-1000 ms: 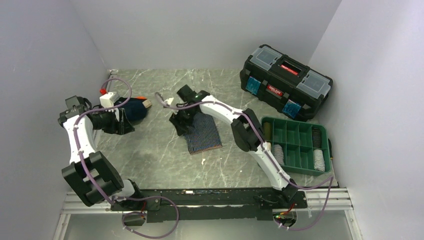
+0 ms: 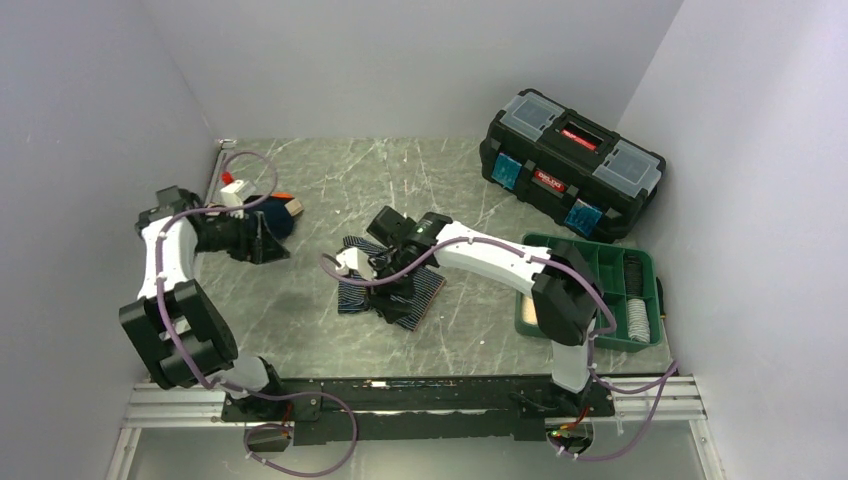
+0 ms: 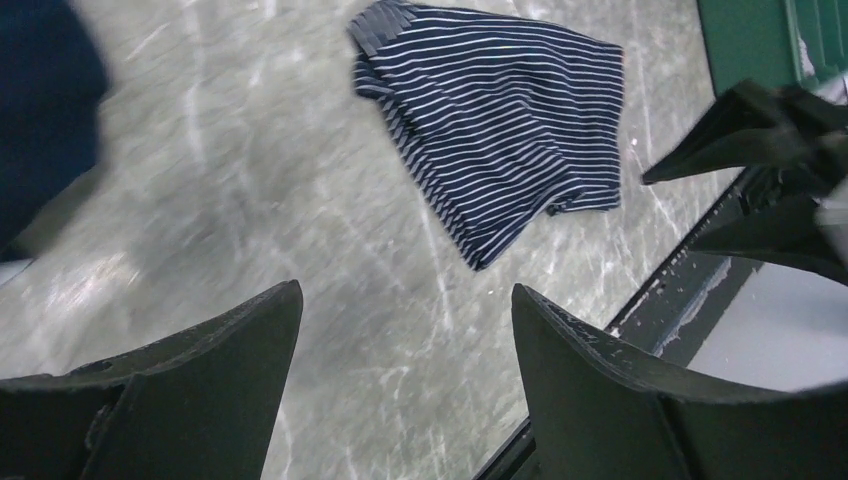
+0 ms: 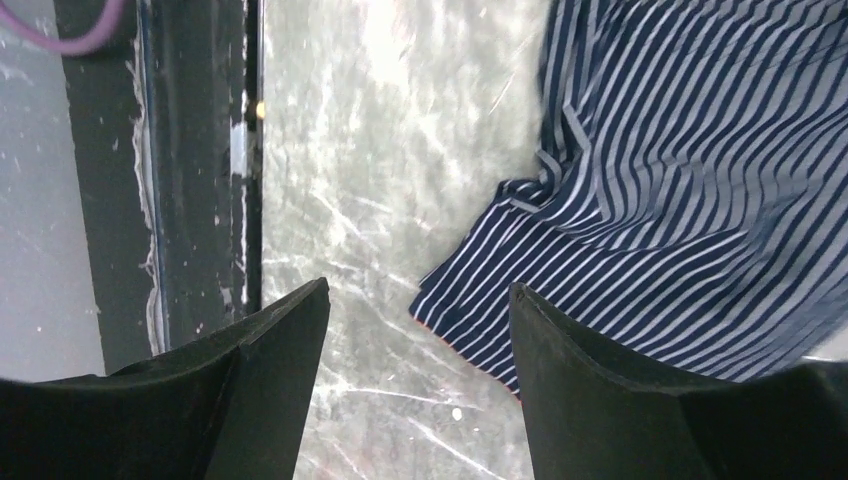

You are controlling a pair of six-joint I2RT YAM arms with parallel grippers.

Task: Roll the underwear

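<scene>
Dark navy underwear with thin white stripes lies rumpled on the marbled table, partly under my right arm in the top view. Its left side is folded over, and a corner points toward the left gripper in the left wrist view. My right gripper is open above the table at the underwear's edge; a striped corner shows between and beyond its fingers, not gripped. Off to the left of the cloth, my left gripper hangs open over bare table with nothing between its fingers.
A dark blue item lies by the left arm. At right stand a green divided box and, behind it, a black toolbox. The table's front edge is close to the cloth. Free table lies left of the cloth.
The underwear's left part was pulled left and toward the front, leaving it folded and bunched. My right gripper has moved right. The left arm has shifted slightly rightward.
</scene>
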